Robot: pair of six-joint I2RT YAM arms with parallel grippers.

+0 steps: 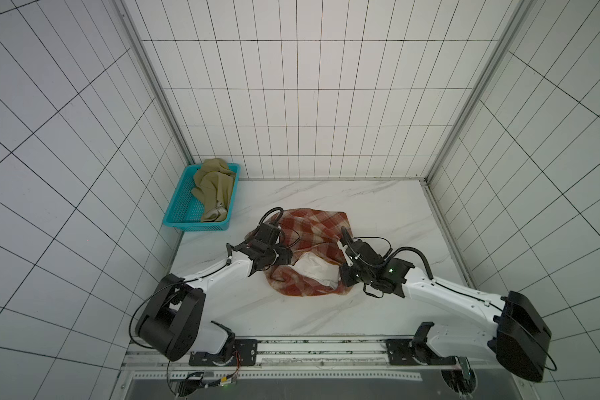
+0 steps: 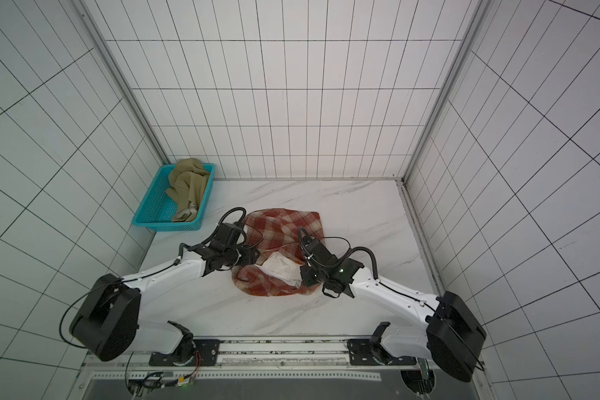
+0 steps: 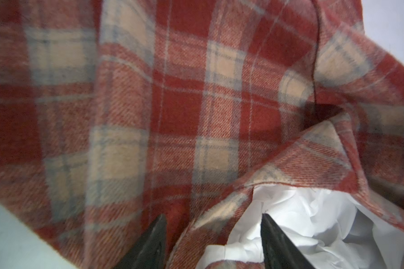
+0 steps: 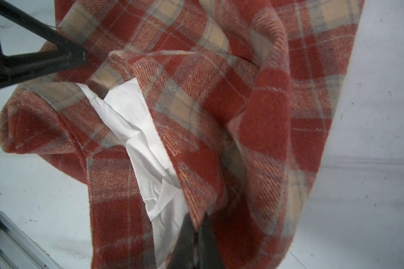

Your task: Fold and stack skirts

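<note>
A red plaid skirt (image 1: 311, 222) lies rumpled in the middle of the table, its white lining (image 2: 281, 267) showing at the front opening. My left gripper is open just over the opening's folded edge and lining, at the skirt's left part. My right gripper is shut on the plaid edge beside the lining, at the skirt's right part. The fabric's left and right edges are partly hidden behind both arms in the top views.
A teal basket (image 1: 178, 203) holding olive fabric (image 1: 214, 183) stands at the back left against the wall. Bare table (image 1: 400, 206) surrounds the skirt, with most free room at the back right. Tiled walls enclose three sides.
</note>
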